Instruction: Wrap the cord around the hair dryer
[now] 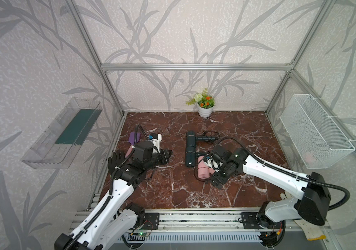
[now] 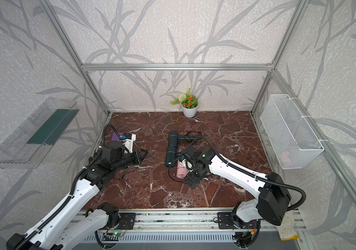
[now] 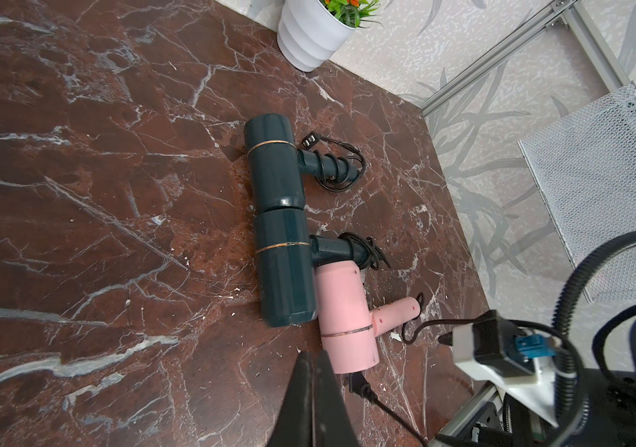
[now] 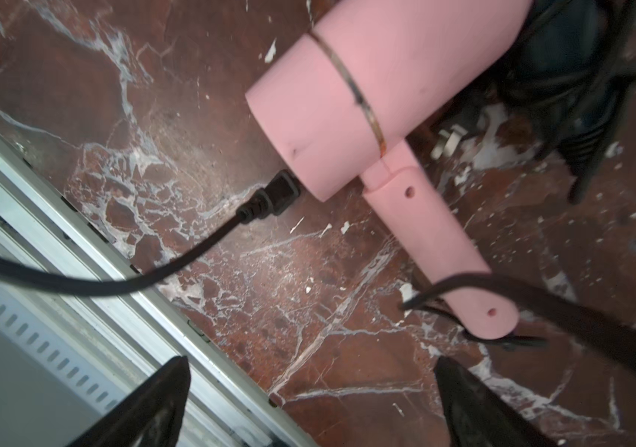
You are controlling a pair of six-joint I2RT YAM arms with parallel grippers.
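The pink hair dryer (image 3: 344, 316) lies on the marble table, its handle pointing right in the left wrist view. From the handle's end a black cord (image 3: 441, 322) rises toward the right arm. The other stretch of cord (image 4: 132, 283) ends in a plug (image 4: 277, 195) by the dryer's front rim. Both stretches run close past the right wrist camera; where they meet is hidden. Over the handle side, my right gripper is open, nothing between its fingers. My left gripper is shut, apart from the dryer on the left side.
Two dark green hair dryers (image 3: 274, 160) with cords on their handles lie behind the pink one. A potted plant (image 1: 205, 109) stands at the back. A purple brush (image 1: 134, 137) lies at left. Wire basket (image 1: 317, 131) hangs right. Table between the arms has the hair dryers on it.
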